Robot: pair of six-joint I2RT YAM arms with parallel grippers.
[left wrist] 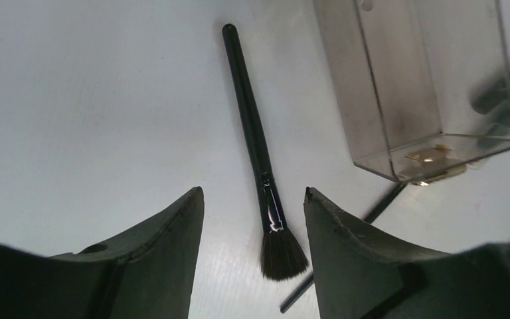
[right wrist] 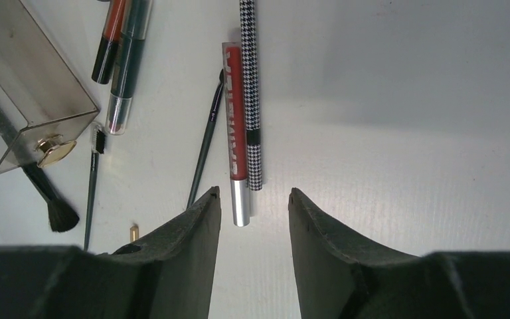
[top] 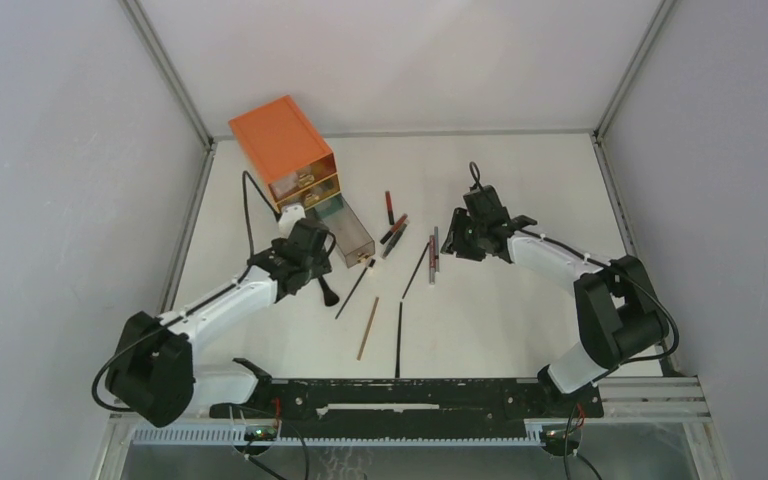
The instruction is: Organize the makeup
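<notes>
An orange organizer stands back left with its clear drawer pulled out. My left gripper hangs open over a black makeup brush, whose bristles point toward me, left of the drawer. My right gripper is part open, nothing visible between its fingers, just short of a red-and-silver tube and a houndstooth pen. Thin brushes, red and dark tubes, a wooden stick and a black stick lie loose around the middle.
The white tabletop is mostly clear on the right and at the far left front. Walls and metal rails edge the workspace.
</notes>
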